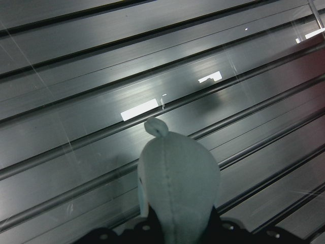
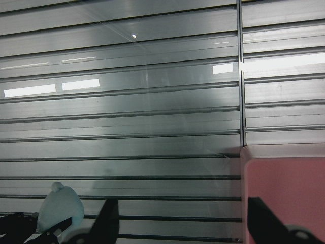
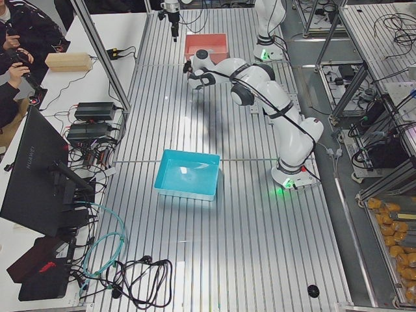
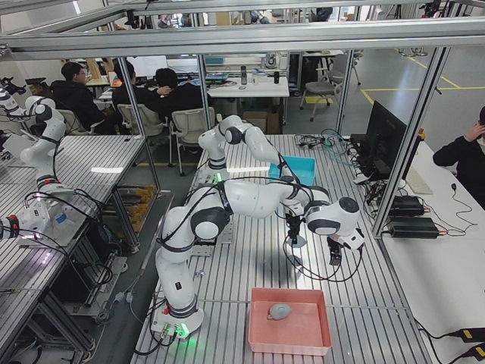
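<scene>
My left gripper (image 4: 295, 231) is shut on a pale blue-grey plush toy (image 1: 176, 180), which fills the lower middle of the left wrist view above the slatted deck; it also shows at the lower left of the right wrist view (image 2: 60, 206). My right gripper is open with nothing between its fingers, beside the pink bin (image 4: 288, 341). A similar grey-blue toy (image 4: 279, 311) lies inside that bin. The blue bin (image 3: 187, 195) stands empty on the deck at the other end.
A monitor (image 3: 36, 169), power boxes (image 3: 91, 130) and loose cables (image 3: 140, 279) line one edge of the deck. Frame posts stand at the sides. The deck between the two bins is mostly clear below the arms.
</scene>
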